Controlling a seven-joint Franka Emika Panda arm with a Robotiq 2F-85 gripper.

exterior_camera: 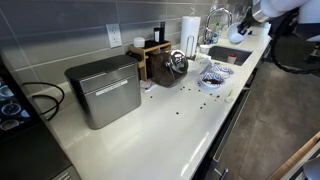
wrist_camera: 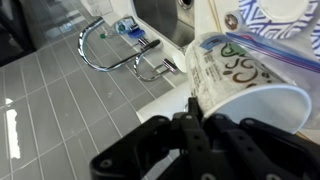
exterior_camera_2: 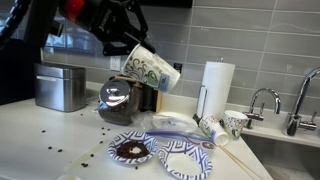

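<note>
A white patterned paper cup (exterior_camera_2: 148,69) hangs tilted above the counter, with my gripper (exterior_camera_2: 127,48) shut on it. In the wrist view the cup (wrist_camera: 232,72) extends from between the dark fingers, its pale rim toward the camera; its inside cannot be made out. Below it stand two blue-and-white bowls. Dark bits, like beans, lie in the left bowl (exterior_camera_2: 113,149), while the right bowl (exterior_camera_2: 185,173) looks pale inside. In exterior view 1 my gripper (exterior_camera: 251,24) is at the upper right, beside a white shape that seems to be the cup (exterior_camera: 237,34).
Two more patterned cups (exterior_camera_2: 234,122) are near the sink, one lying over. A paper towel roll (exterior_camera_2: 216,90) stands behind. A dark glass pot (exterior_camera_2: 118,101) and a metal bin (exterior_camera_2: 60,88) are on the left. Dark bits are scattered over the white counter; its near part is clear.
</note>
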